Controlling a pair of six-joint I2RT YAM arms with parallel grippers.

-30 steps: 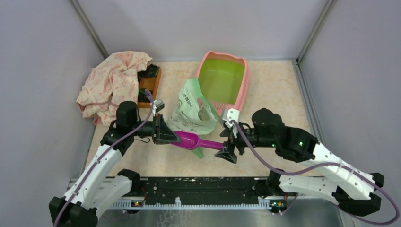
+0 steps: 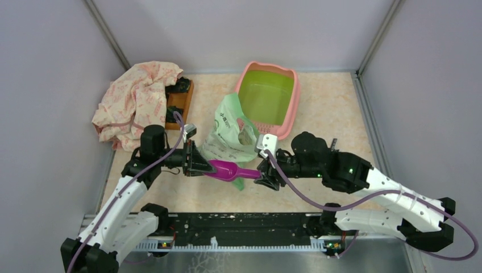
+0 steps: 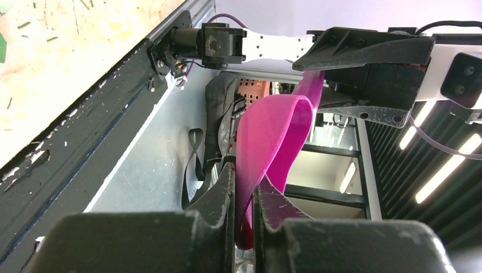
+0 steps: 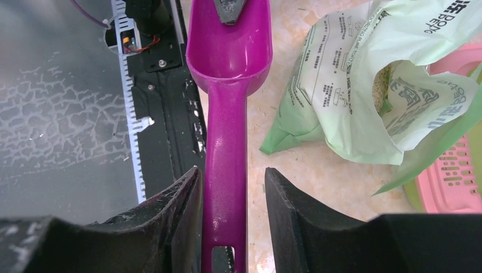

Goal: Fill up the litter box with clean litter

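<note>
A magenta scoop (image 2: 227, 169) hangs level between my grippers. My left gripper is shut on its bowl end, as the left wrist view shows. My right gripper is around the handle (image 4: 225, 142), with a gap visible beside it, its fingers part open. The green-and-white litter bag (image 2: 227, 136), with granules showing in its opening, lies behind the scoop. The pink litter box (image 2: 267, 96) with a green inside stands at the back, empty as far as the top view shows.
A patterned cloth (image 2: 136, 96) and a wooden tray (image 2: 179, 101) with black items sit at the back left. The table is clear right of the litter box, except for a small dark object just behind the right arm. The front edge has a black rail (image 2: 239, 227).
My right gripper has moved left along the scoop's handle toward the bowl. The left arm and scoop have moved slightly down in the top view.
</note>
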